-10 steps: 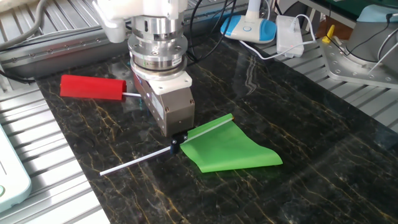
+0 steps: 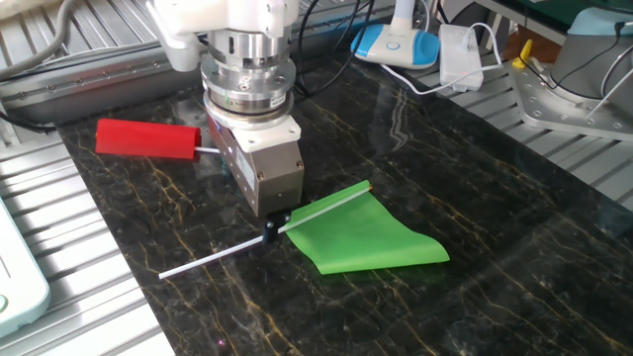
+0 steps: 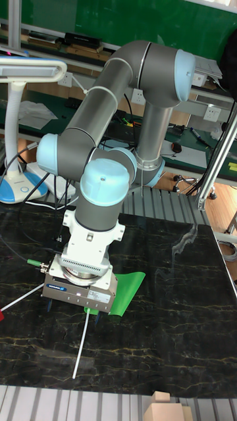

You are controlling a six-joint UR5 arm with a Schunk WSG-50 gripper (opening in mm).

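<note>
A green flag [image 2: 361,237] lies on the dark marbled table, its white pole [image 2: 213,262] pointing toward the near left. Above the pole hangs my gripper [image 3: 73,313], pointing down with its fingers wide apart at the two ends of its body. In exterior view 2 the nearer black finger [image 2: 270,231] overlaps the pole close to the flag's cloth; the other is mostly hidden behind the body. Whether that finger touches the pole I cannot tell. A red flag [image 2: 148,139] lies at the far left, the end of its white stick passing behind the gripper.
A blue-and-white lamp base [image 2: 398,45] and a white power adapter [image 2: 460,57] stand beyond the table's back edge, with cables around them. Wooden blocks [image 3: 166,409] sit at the near edge in exterior view 3. The table's right side is clear.
The gripper has shifted slightly left along the pole, away from the green cloth. Both flags lie where they were.
</note>
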